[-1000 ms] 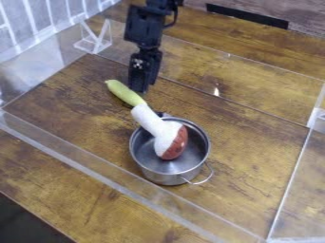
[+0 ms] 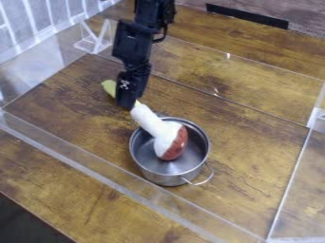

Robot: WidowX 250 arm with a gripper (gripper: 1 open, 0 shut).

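My black gripper [image 2: 125, 91] is low over a pale yellow-green elongated object [image 2: 110, 88] left of center, mostly hiding it; I cannot make out whether the fingers hold it. A metal pot [image 2: 169, 166] sits at lower center, with a white cylindrical object with a red-brown rounded end [image 2: 170, 144] leaning inside it and sticking out over the rim toward my gripper.
The wooden table [image 2: 76, 180] is bordered by clear plastic panels [image 2: 299, 190] at left and right. A clear plastic piece [image 2: 95, 38] stands at the back left. The table's back right is free.
My gripper has come down and toward the front onto the yellow-green object, covering more of it. The pot and its contents have not visibly moved.
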